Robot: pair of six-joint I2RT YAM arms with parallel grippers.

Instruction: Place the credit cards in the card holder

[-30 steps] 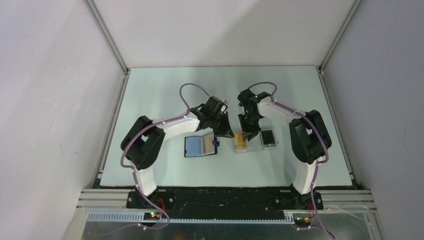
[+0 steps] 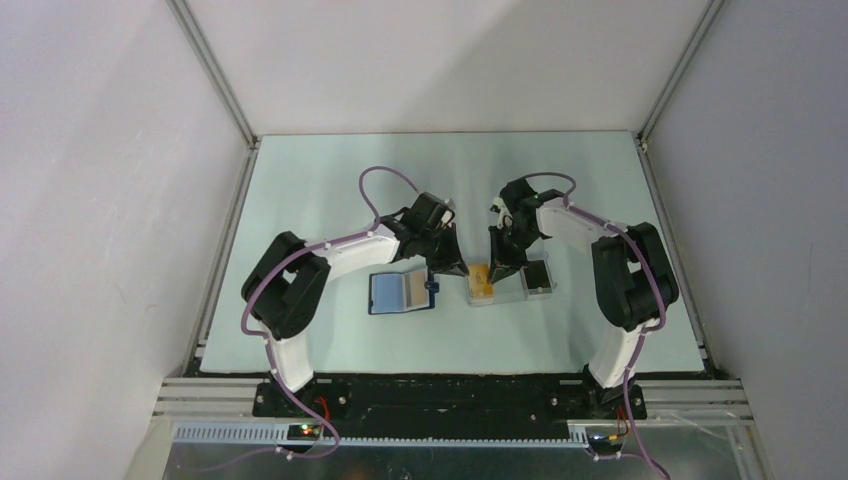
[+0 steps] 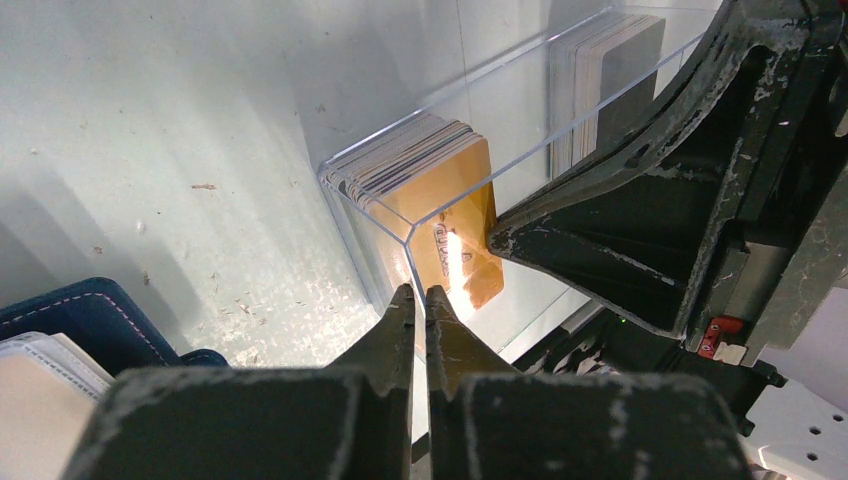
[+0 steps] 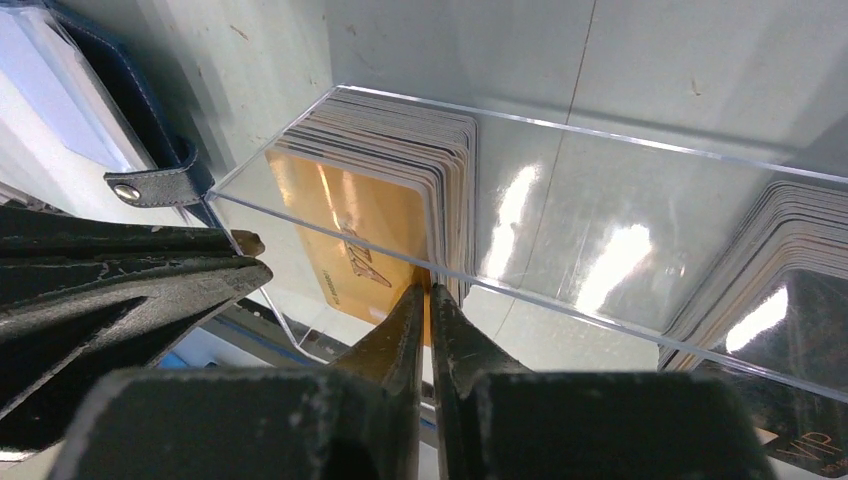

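A clear plastic box [image 4: 600,140] holds a stack of gold cards [image 3: 460,240] at one end and dark cards [image 4: 780,310] at the other. My left gripper is shut on the box's near end wall, by the gold stack. My right gripper is over the box at the gold stack's inner edge, its fingertips close together against the cards; whether anything is between them is unclear. The blue card holder [image 2: 388,292] lies open left of the box, with pale sleeves showing.
Both arms meet closely over the middle of the table. The back of the table [image 2: 330,170] and its front strip are clear.
The left arm and the box look unchanged.
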